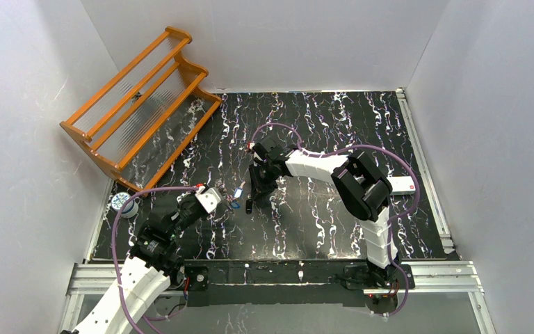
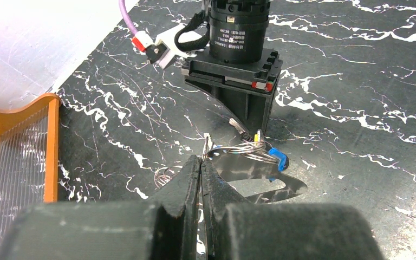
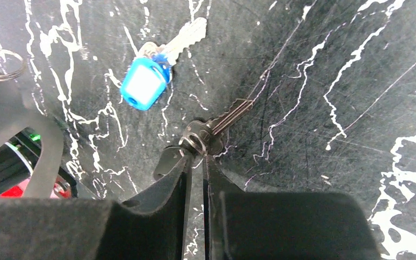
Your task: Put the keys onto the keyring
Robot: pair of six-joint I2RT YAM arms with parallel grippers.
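My left gripper is shut on a thin, flat metal keyring piece with an open middle. A wire ring shows on that piece at the left of the right wrist view. A dark key with a black head and a small ring lies on the table. Right at the small ring, my right gripper points down with a narrow gap between its fingertips; nothing is clearly held. Beyond it lies a silver key with a blue-and-white tag.
A wooden rack stands at the back left, with a white roll near its front end. A white box lies at the right. Both grippers are close together; the table right of them is mostly clear.
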